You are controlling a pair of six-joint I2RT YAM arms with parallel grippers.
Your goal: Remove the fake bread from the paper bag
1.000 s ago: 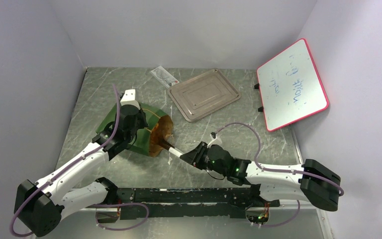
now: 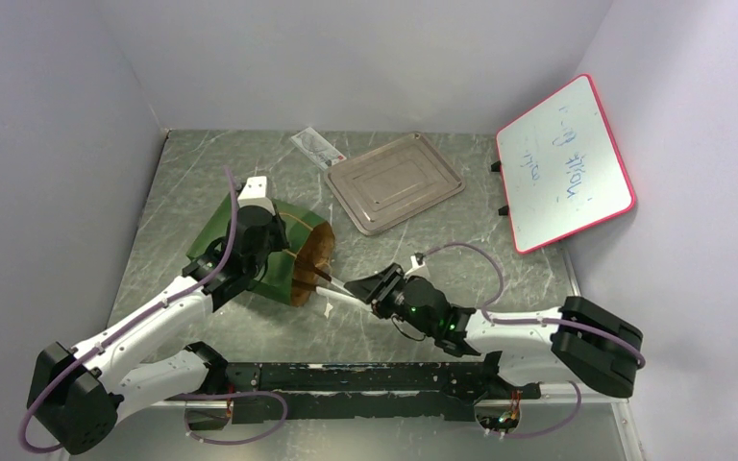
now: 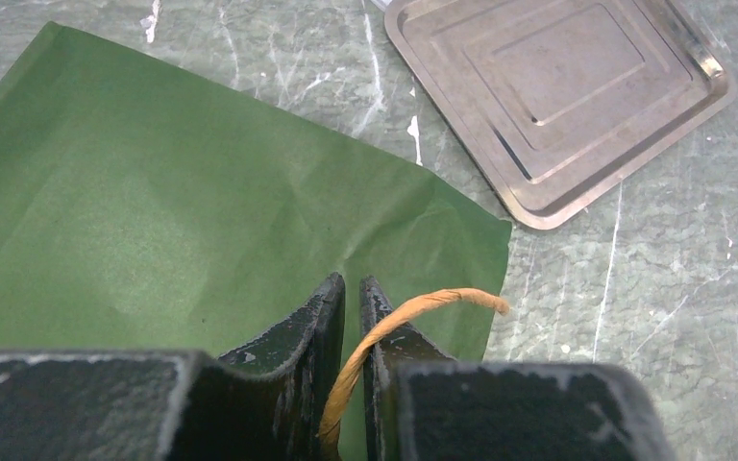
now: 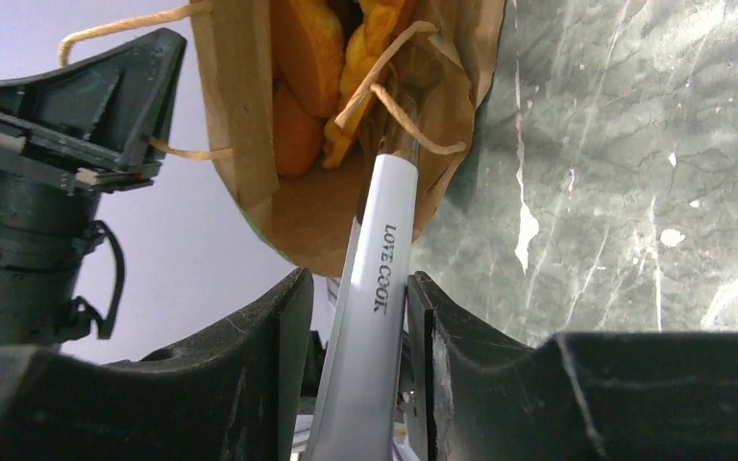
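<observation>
The green paper bag [image 2: 288, 230] lies on its side at the left, mouth toward the right. My left gripper is shut on its orange twisted handle. In the right wrist view, orange fake bread [image 4: 303, 67] sits inside the bag. My right gripper, facing the bag mouth, is part open around long white sleeves marked LOVECOOK [image 4: 384, 240], whose dark ends reach into the bag beside the bag's loose handles. Whether the fingers press on them is unclear.
A steel tray [image 2: 392, 182] lies at the back centre, by a flat clear packet [image 2: 317, 149]. A whiteboard [image 2: 562, 163] stands at the right. The grey table is free between tray and whiteboard.
My right gripper has moved slightly up and left, and the white sleeves at the bag mouth now show as two, spread apart. The left arm has shifted very slightly right.
</observation>
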